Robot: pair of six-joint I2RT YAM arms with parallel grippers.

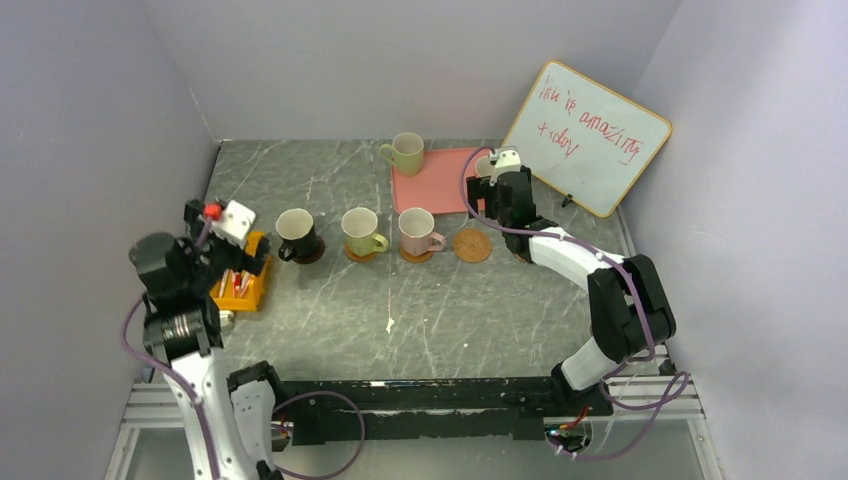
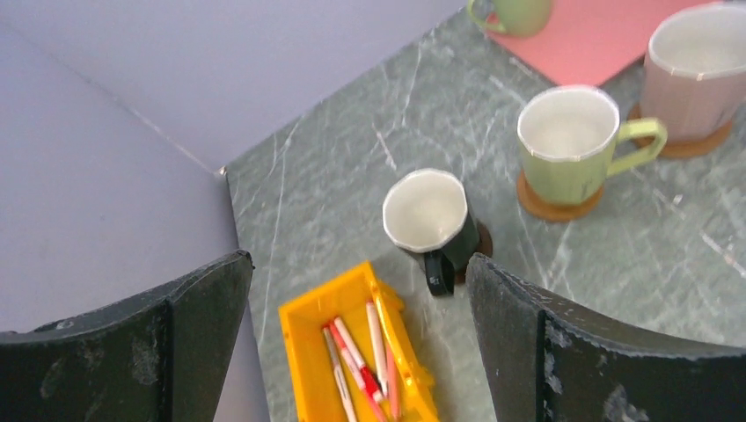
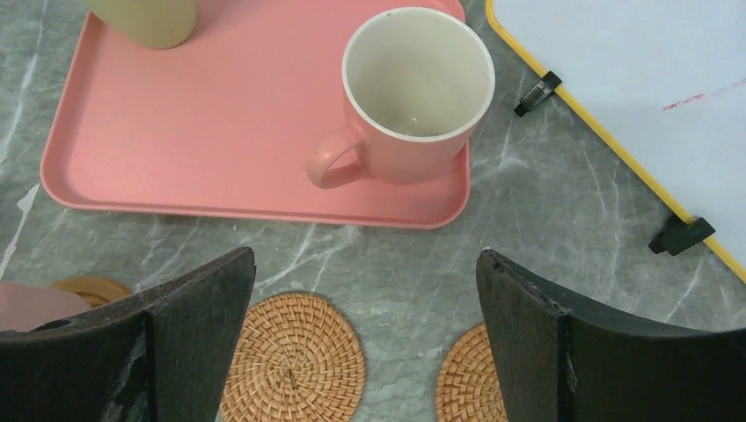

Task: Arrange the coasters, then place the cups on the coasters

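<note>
Three cups stand in a row, each over a coaster: a dark cup [image 1: 295,228], a green cup [image 1: 359,229] and a pink cup [image 1: 416,230]. The dark one sits partly off its coaster [image 2: 483,239]. To their right lies a bare woven coaster [image 1: 472,245]; another coaster [image 3: 475,380] is partly hidden by a finger. On the pink tray [image 3: 176,141] stand a second green cup [image 1: 407,150] and a second pink cup [image 3: 409,97]. My right gripper is open above the tray's near edge, its fingers empty. Raised over the left side, my left gripper is open and empty.
An orange bin [image 2: 330,303] with several pens lies beneath the left gripper. A whiteboard [image 1: 590,135] leans at the back right, with black clips [image 3: 682,236] along its edge. The front middle of the table is clear.
</note>
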